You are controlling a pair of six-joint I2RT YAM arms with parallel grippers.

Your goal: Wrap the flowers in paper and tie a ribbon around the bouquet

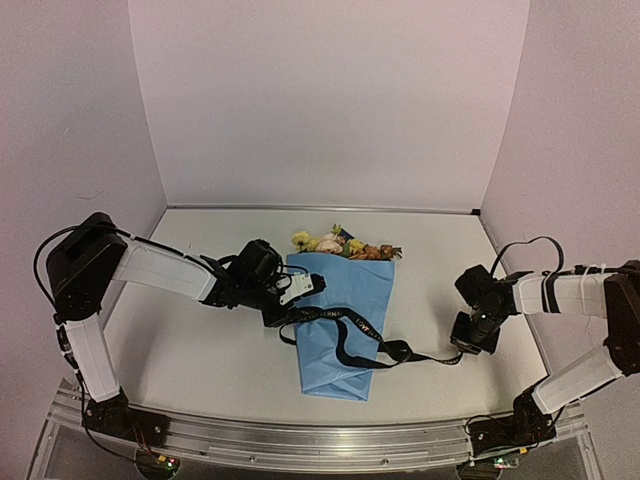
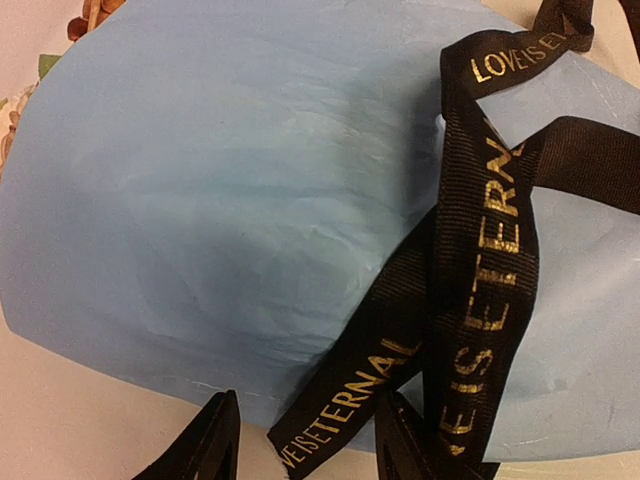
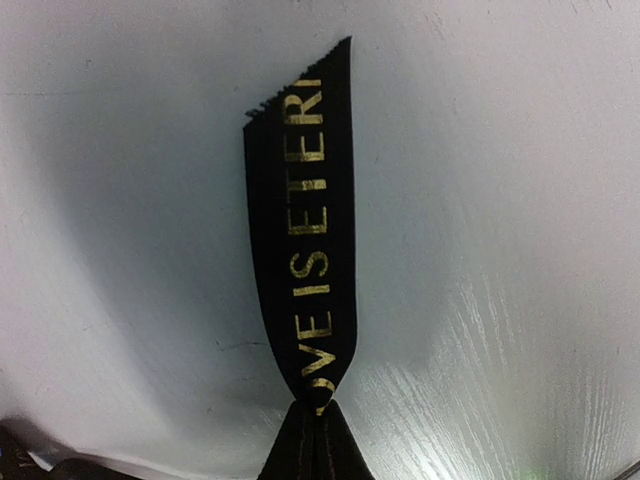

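The bouquet lies flat in the top view, its flowers (image 1: pixel 345 243) peeking out beyond blue wrapping paper (image 1: pixel 340 375). Across the paper runs a long black ribbon (image 1: pixel 362 326) with gold lettering, looping over itself toward the right. At the paper's left edge, my left gripper is open, its fingers (image 2: pixel 217 440) well apart. A stretch of ribbon (image 2: pixel 340 405) slants down into the gap ahead of them; another strand hangs by the right finger. My right gripper, low on the right, is shut on the ribbon near its slant-cut end (image 3: pixel 305 200).
Bare white table (image 1: pixel 190 360) surrounds the bouquet on the left, with more free surface between the paper and my right arm. Walls close off the back and both sides; a metal rail (image 1: pixel 320 440) runs along the front.
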